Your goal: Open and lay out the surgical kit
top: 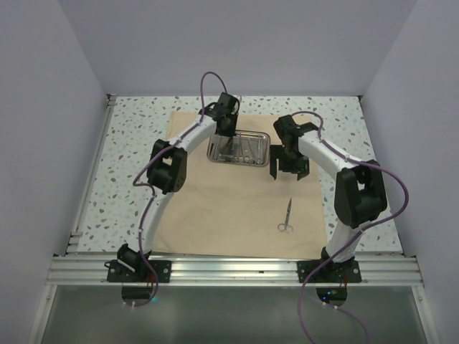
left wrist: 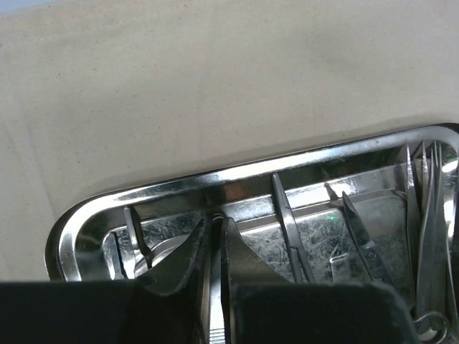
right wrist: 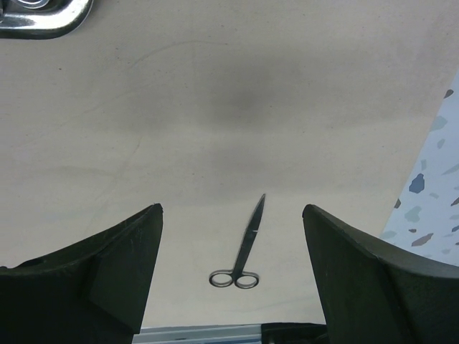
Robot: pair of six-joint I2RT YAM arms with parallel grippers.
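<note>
The metal tray [top: 239, 162] of instruments lies on the beige cloth [top: 222, 215]. My left gripper [top: 229, 133] is down at it; in the left wrist view its fingertips [left wrist: 237, 251] are close together over an upright-lying steel instrument [left wrist: 215, 315], and whether they hold it is unclear. Other slim instruments [left wrist: 290, 229] lie in the tray. My right gripper stands open right of the tray, above bare cloth, with nothing between its fingers. A pair of scissors [top: 286, 222] lies on the cloth toward the front right.
Wide bare cloth spans the middle and front of the table. The speckled tabletop [top: 115, 165] shows around the cloth. The right arm is close to the tray's right end.
</note>
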